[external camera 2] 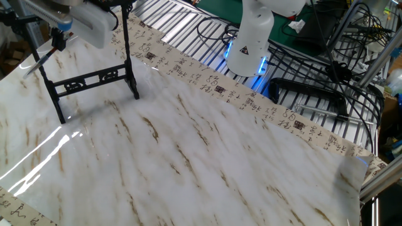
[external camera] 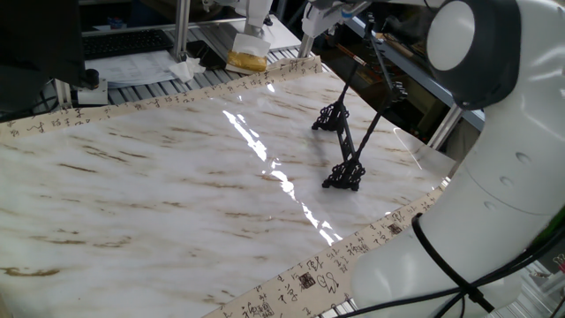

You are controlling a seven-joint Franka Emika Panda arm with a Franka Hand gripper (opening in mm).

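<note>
A black stand with two ornate feet and a low crossbar stands upright on the marbled mat, toward the right in exterior view 1 [external camera: 344,146] and at the upper left in exterior view 2 [external camera 2: 88,80]. My gripper [external camera 2: 66,32] is by the upper part of this stand, partly cut off by the top edge. A thin, brush-like stick [external camera 2: 43,61] slants down and left from near the gripper, its pale tip above the mat. Whether the fingers are closed around it does not show clearly. In exterior view 1 the hand is mostly outside the frame.
The marbled mat [external camera: 150,185] is bare apart from the stand, with wide free room. Its border carries printed characters. A yellow-and-white object [external camera: 248,55] and a keyboard [external camera: 126,44] lie beyond the far edge. Cables and a black clamp-like frame [external camera 2: 308,94] lie beside the arm's base.
</note>
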